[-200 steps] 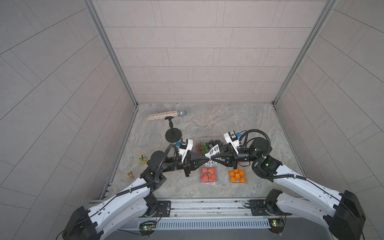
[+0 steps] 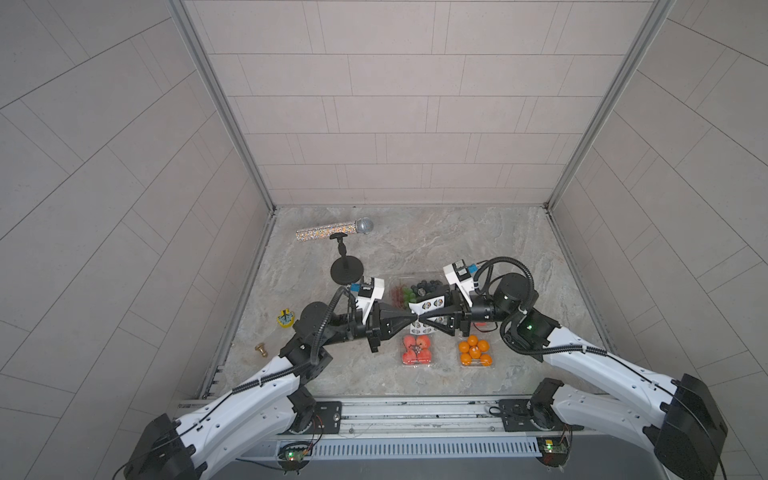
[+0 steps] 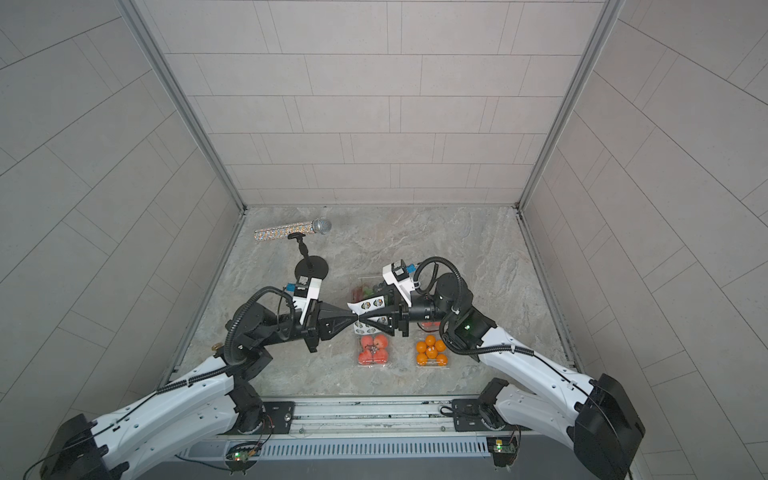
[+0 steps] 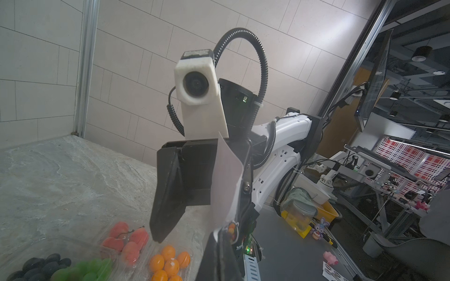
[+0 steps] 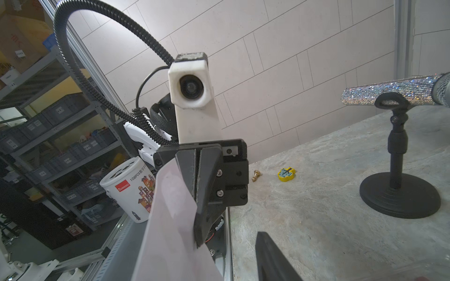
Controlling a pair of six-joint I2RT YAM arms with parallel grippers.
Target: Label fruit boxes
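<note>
My left gripper (image 2: 409, 315) is shut, with the white sticker sheet (image 2: 428, 304) at its fingertips, printed with small round labels. My right gripper (image 3: 368, 318) stands open, facing it at that sheet; in the left wrist view the sheet (image 4: 224, 182) stands upright beside one of its fingers, a small orange sticker near the tip. Below are clear boxes: peach-like red fruit (image 2: 417, 349), oranges (image 2: 474, 351), and dark and green grapes (image 2: 424, 289), the latter partly hidden by sheet and arms.
A black stand (image 2: 346, 269) and sparkly microphone (image 2: 328, 231) are at the back left. A yellow item (image 2: 285, 318) and brass piece (image 2: 261, 349) lie at the left. The back right of the counter is clear.
My right gripper and wrist have shifted slightly left and up in the top left view, and the sheet appears flatter, turned more toward the camera. My left gripper looks still.
</note>
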